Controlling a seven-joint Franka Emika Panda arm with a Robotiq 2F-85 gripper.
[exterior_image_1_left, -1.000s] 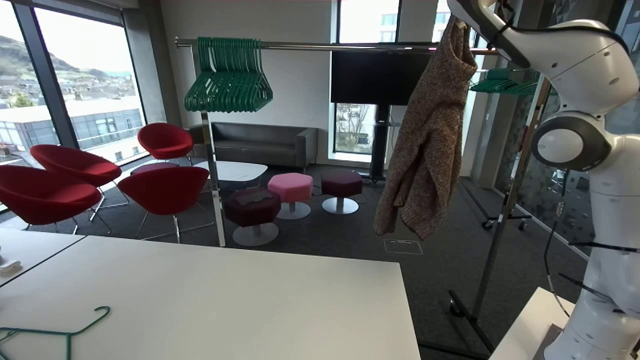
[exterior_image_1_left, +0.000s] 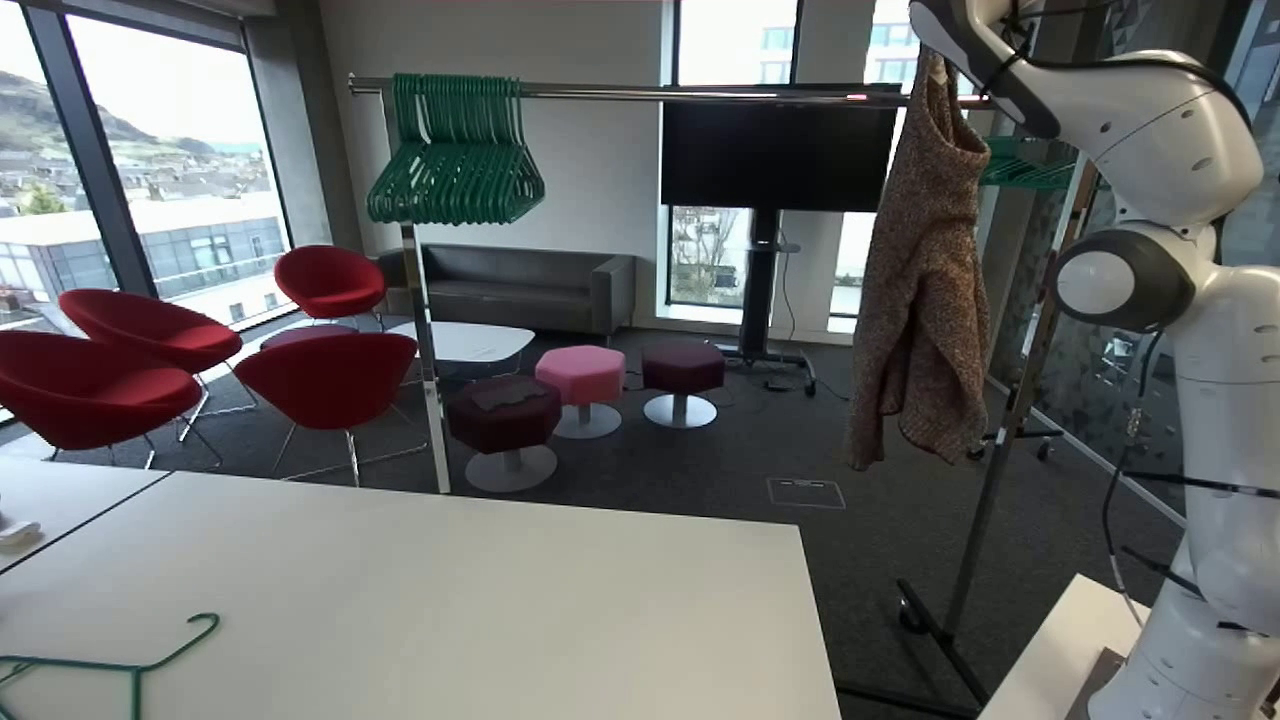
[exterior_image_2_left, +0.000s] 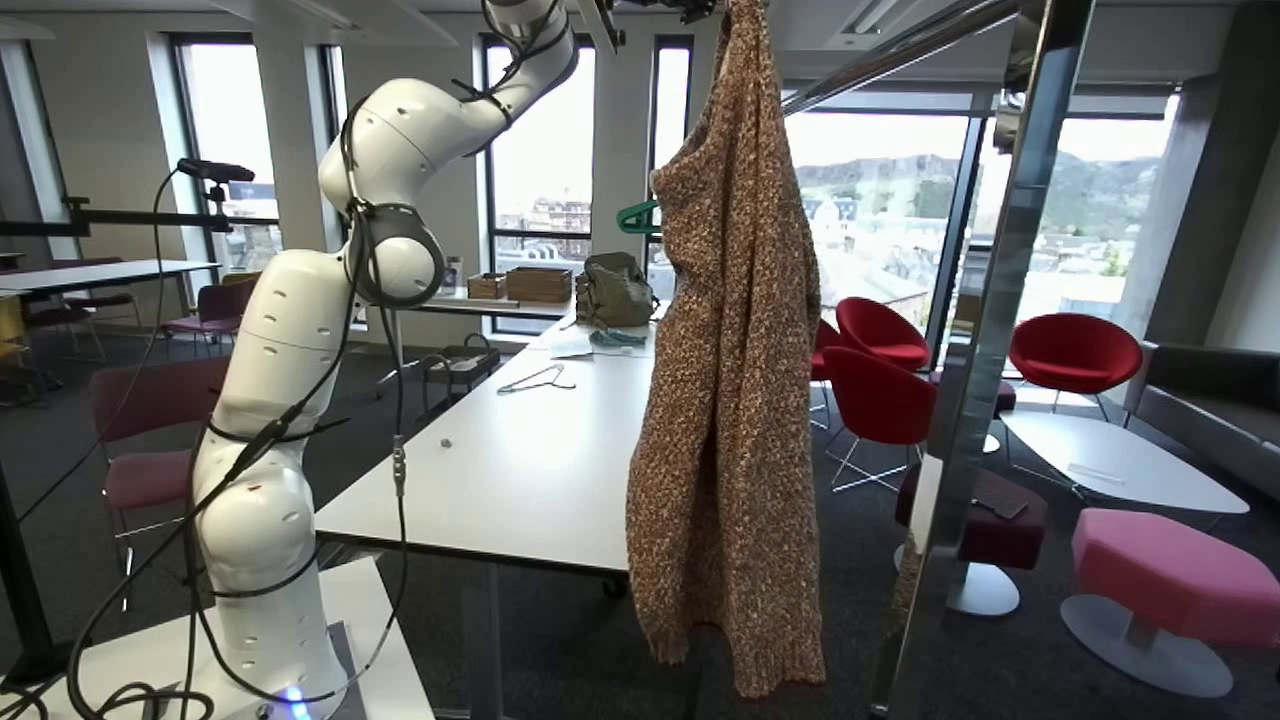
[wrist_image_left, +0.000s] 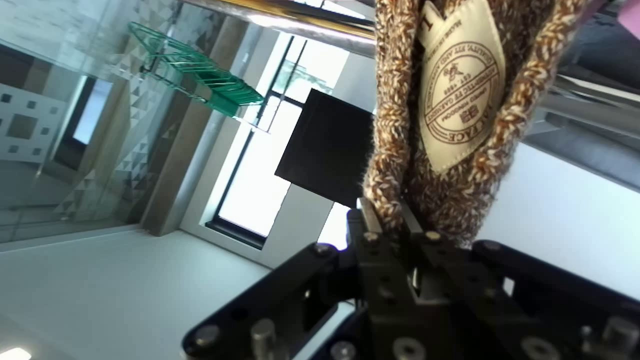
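A brown speckled knit sweater (exterior_image_1_left: 924, 264) hangs lengthwise from my raised gripper, near the right end of the clothes rail. In the wrist view my gripper is shut on a fold of the sweater (wrist_image_left: 462, 186) near its neck, where a cream label shows. The gripper itself is cut off at the top of both exterior views. Seen from exterior view 2, the sweater (exterior_image_2_left: 732, 396) drops straight down, well above the floor. Whether a hanger is inside it cannot be seen.
The metal rail (exterior_image_1_left: 708, 94) carries several green hangers (exterior_image_1_left: 456, 156) at its left; more green hangers (wrist_image_left: 198, 72) hang at the far right. A loose green hanger (exterior_image_1_left: 132, 666) lies on the white table (exterior_image_1_left: 480, 600). A rail post (exterior_image_2_left: 984, 360) stands close to the sweater.
The sweater has swung and shifted right in exterior view 1, from slanting to hanging nearly straight. The arm has moved slightly. My grip on the sweater has stayed.
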